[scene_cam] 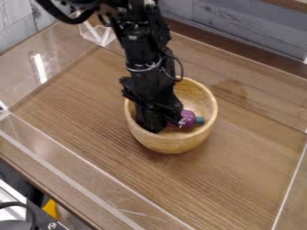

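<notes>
A pale wooden bowl (171, 141) stands on the wooden table. Inside it a purple object with a teal end (191, 119) shows at the right side. My black arm reaches down from the top, and its gripper (156, 115) is low in the bowl, covering the left part of the purple object. The fingers are dark against dark, so I cannot tell what, if anything, is between them.
The table (72, 108) is clear around the bowl. A clear plastic item (96, 31) is at the back left. A wall edge runs along the back right, and cables lie off the front left corner.
</notes>
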